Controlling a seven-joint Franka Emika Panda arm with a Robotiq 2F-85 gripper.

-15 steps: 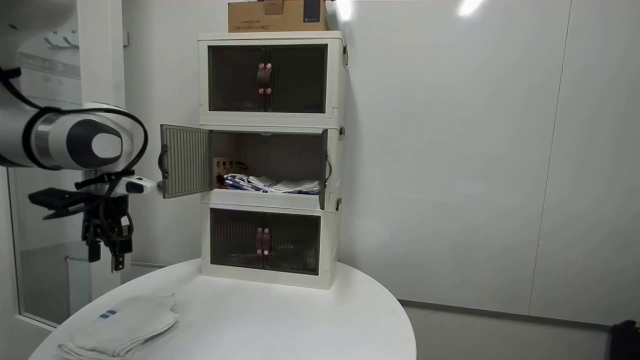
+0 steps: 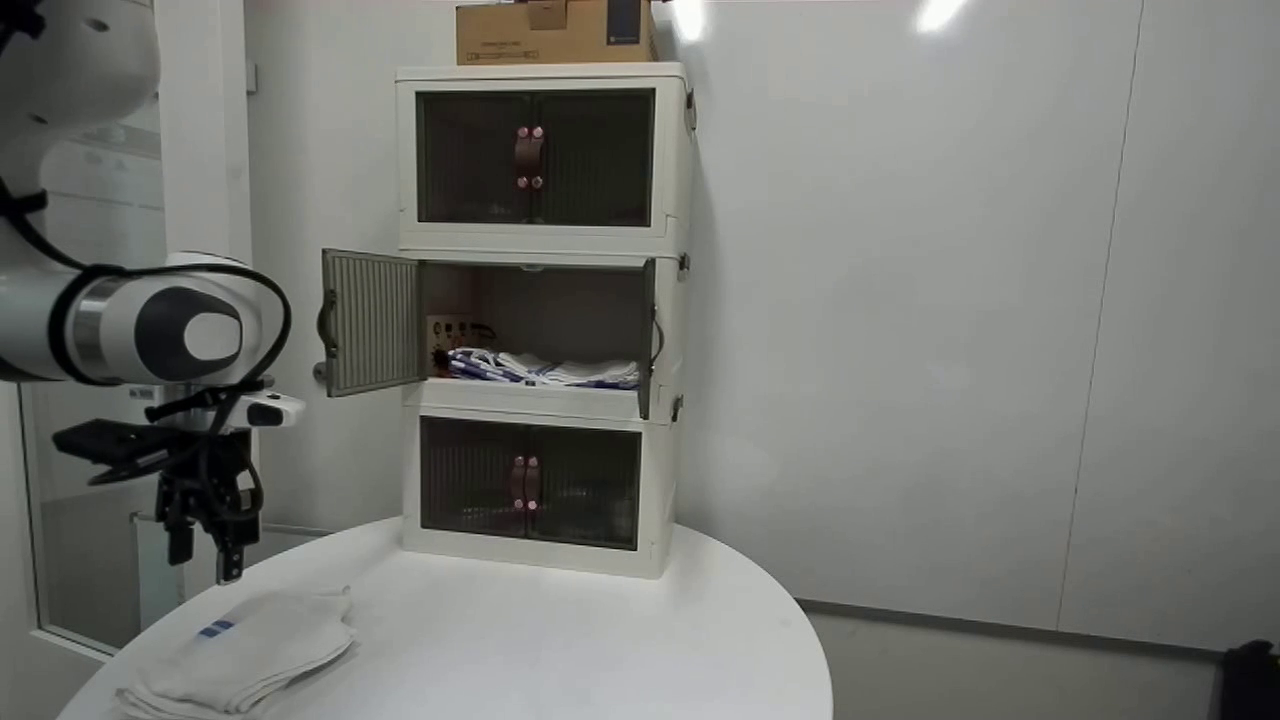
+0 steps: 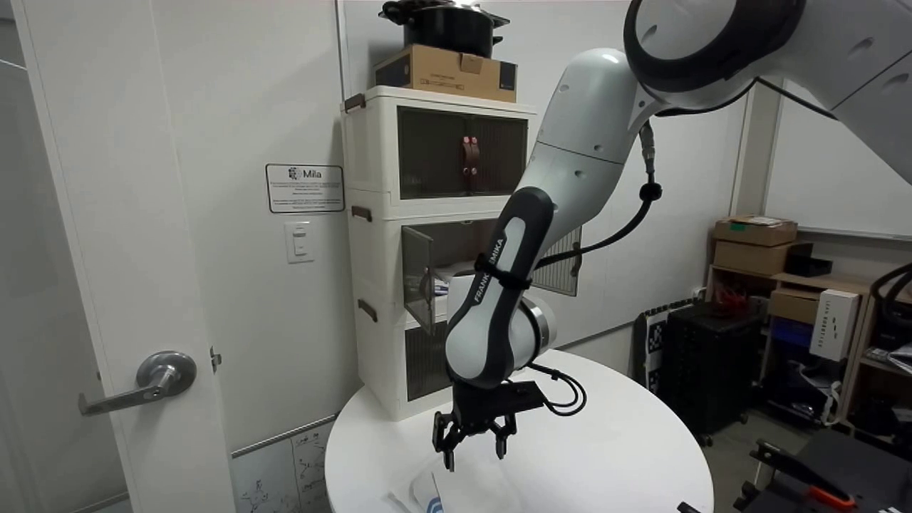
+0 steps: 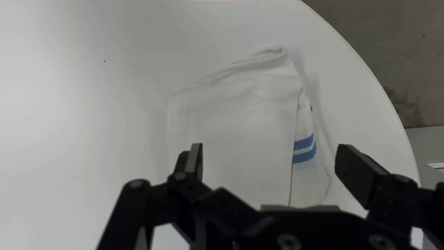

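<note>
A folded white cloth with two blue stripes (image 4: 239, 125) lies flat on the round white table (image 4: 104, 125); exterior view 1 has the same cloth (image 2: 252, 654) at the table's near left. Above it hangs my gripper, pointing down with its fingers wide apart. Nothing is between them, and the cloth lies below in the gap. From the side, the gripper (image 2: 204, 564) is clear of the cloth by a small height. In exterior view 2 the gripper (image 3: 475, 457) stands over the cloth (image 3: 470, 491), whose lower part is cut off by the frame.
A three-tier cabinet (image 2: 546, 240) stands at the table's back. Its middle compartment is open, both doors swung out, with folded white and blue cloths (image 2: 540, 370) inside. The left door (image 2: 372, 324) juts toward my arm. The table's middle and right are bare.
My gripper has come down toward the cloth and shifted slightly left in exterior view 1. The cloth and the cabinet doors stay where they were.
</note>
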